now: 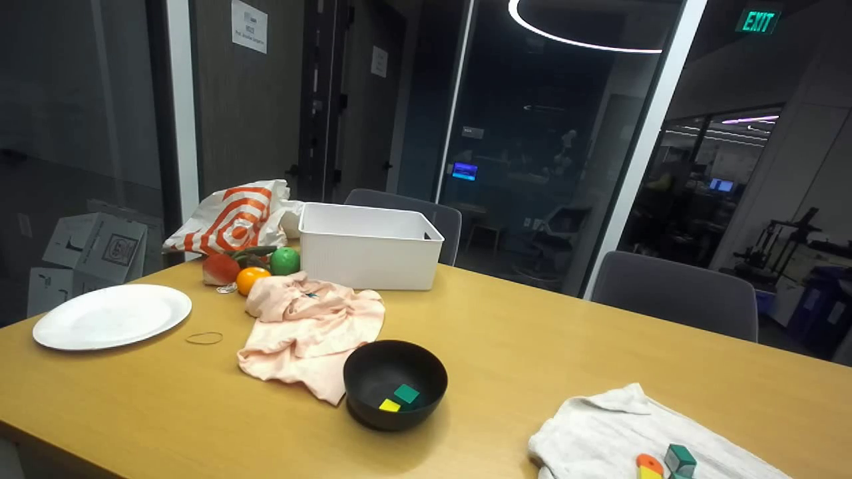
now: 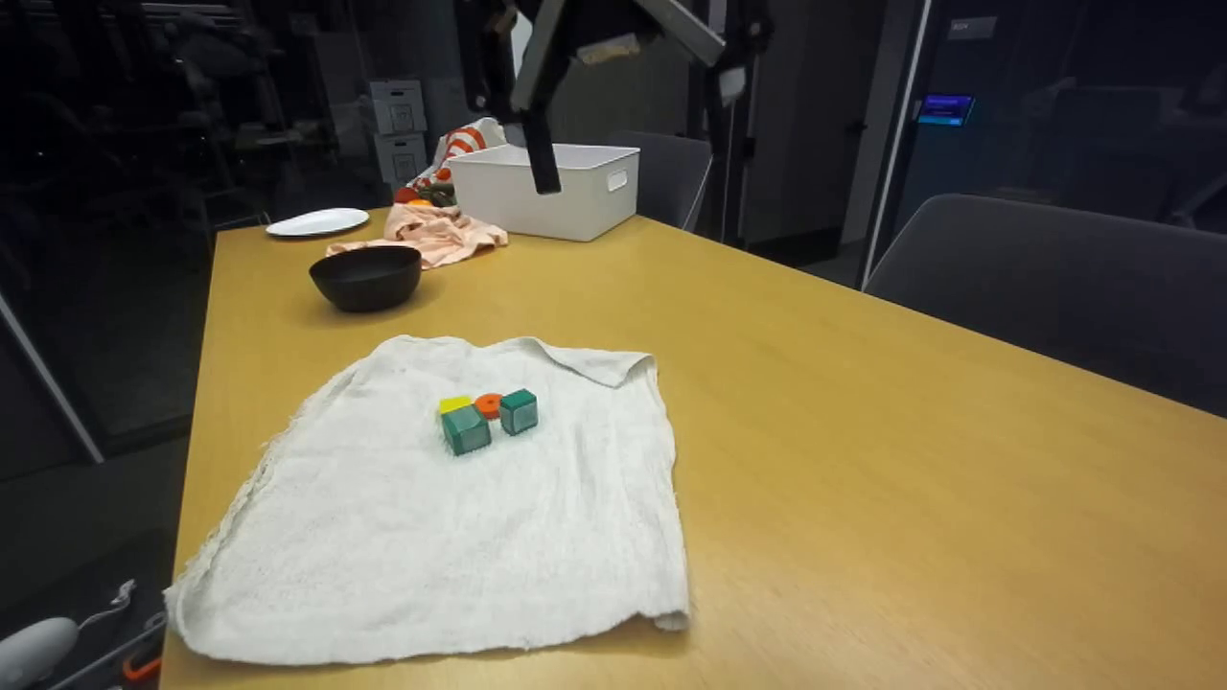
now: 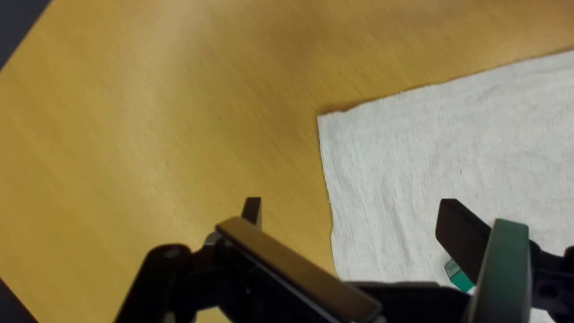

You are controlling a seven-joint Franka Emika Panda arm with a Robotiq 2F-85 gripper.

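Note:
Spread on the table is a white cloth [image 2: 460, 552], wrinkled and with one corner folded. Two green blocks [image 2: 466, 430], a yellow piece [image 2: 454, 404] and an orange round piece [image 2: 489, 404] sit together on it. A black bowl [image 1: 375, 407] stands beyond the cloth, holding a green piece [image 1: 407, 394] and a yellow piece [image 1: 389, 406]. My gripper is open and empty, high above the table and the cloth's edge in the wrist view. Its right finger partly covers a green block [image 3: 460, 278]. Exterior view 1 does not include the gripper.
Pink cloth [image 1: 311, 327] touches the bowl's far side. Behind it are a white bin [image 1: 367, 251], toy produce [image 1: 253, 279] and a white-and-red bag [image 1: 231, 219]. A white plate [image 1: 112, 318] lies at the left. Bare table [image 2: 897, 494] stretches right of the white cloth.

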